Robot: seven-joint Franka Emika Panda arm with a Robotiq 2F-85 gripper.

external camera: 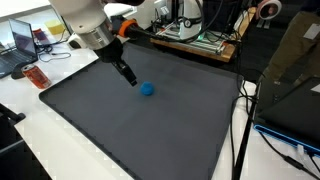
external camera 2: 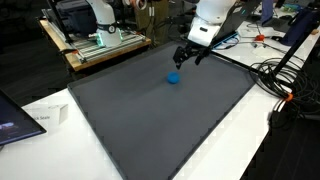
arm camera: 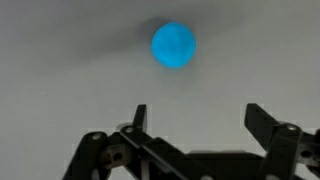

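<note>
A round blue object (external camera: 147, 88) lies on the dark grey table mat. From above, in the wrist view, the blue disc (arm camera: 174, 45) appears beyond the fingertips, near the top centre. My gripper (external camera: 131, 80) hangs over the mat, to the left of the blue object in exterior view 1 and apart from it. In the wrist view my gripper stands wide open, with only bare mat between its fingers. Exterior view 2 has the blue object (external camera 2: 173, 78) in front of the gripper (external camera 2: 182, 63).
An orange-red can (external camera: 37, 77) and a laptop (external camera: 24, 42) stand beyond the mat's left edge. Behind the mat is another robot arm on a metal frame with a wooden base. Cables (external camera 2: 275, 75) run along one side. Most of the mat (external camera: 140, 130) is bare.
</note>
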